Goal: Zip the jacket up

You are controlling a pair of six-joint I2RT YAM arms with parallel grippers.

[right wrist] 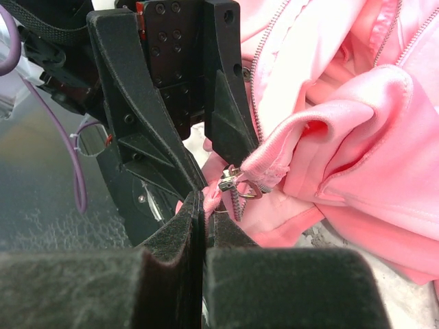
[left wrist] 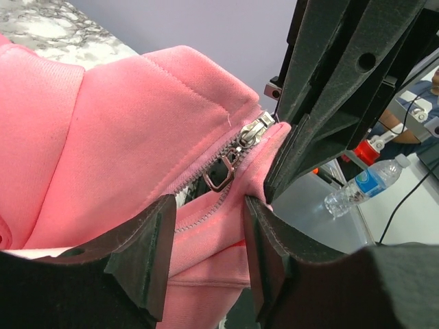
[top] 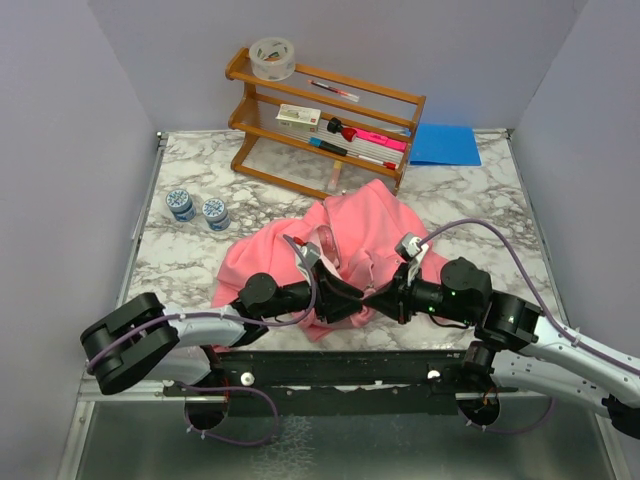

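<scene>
The pink jacket point(top: 360, 225) lies on the marble table, its front edge lifted between the grippers. In the left wrist view a metal zipper slider point(left wrist: 256, 127) with a dangling pull tab sits on the zip tape, just above and beyond my open left gripper, whose fingers straddle the pink fabric near the zip. My right gripper is shut, with a thin fold of pink fabric at its fingertips beside the slider, which also shows in the right wrist view. In the top view the two grippers nearly meet at the jacket's front.
A wooden rack point(top: 243, 147) with pens and small boxes stands at the back, a blue sheet point(top: 445, 145) beside it. Two small jars point(top: 180, 205) stand at the left. Bare marble shows on both sides.
</scene>
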